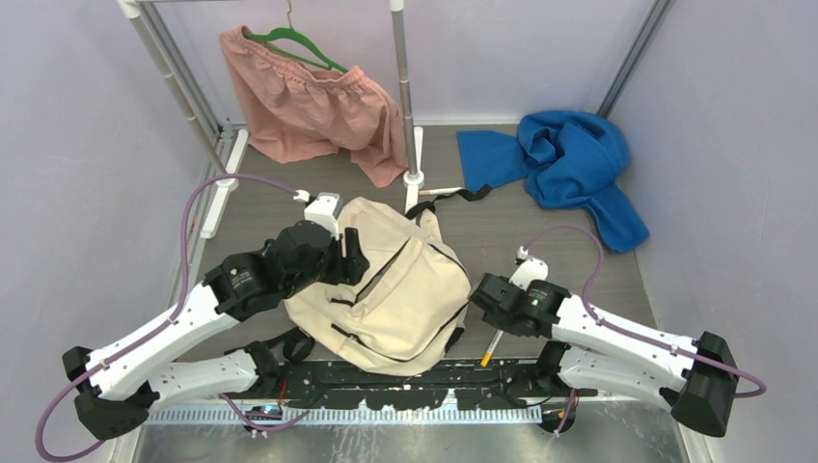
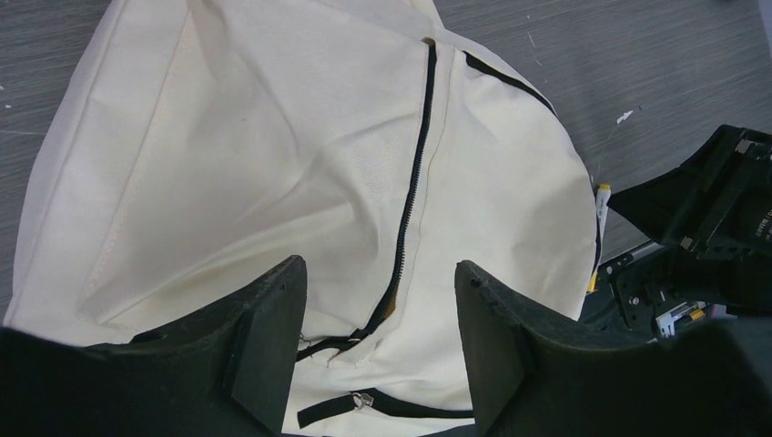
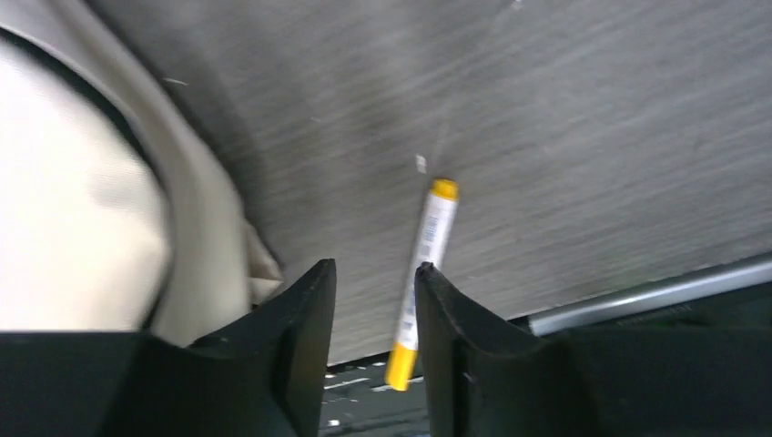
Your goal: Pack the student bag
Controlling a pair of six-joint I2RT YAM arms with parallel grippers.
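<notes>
A cream backpack (image 1: 395,309) lies flat with black zippers (image 2: 414,173), filling most of the left wrist view. My left gripper (image 1: 347,257) hangs open above it, nothing between its fingers. A white pen with yellow ends (image 3: 426,246) lies on the floor right of the bag, near the front edge. My right gripper is part open above the pen, which shows behind its right finger and between the two; it does not appear held.
A blue cloth (image 1: 579,164) lies at the back right. Pink shorts (image 1: 309,116) hang on a rack with metal poles (image 1: 403,77). Another pen (image 1: 440,191) lies by a black strap near the centre pole.
</notes>
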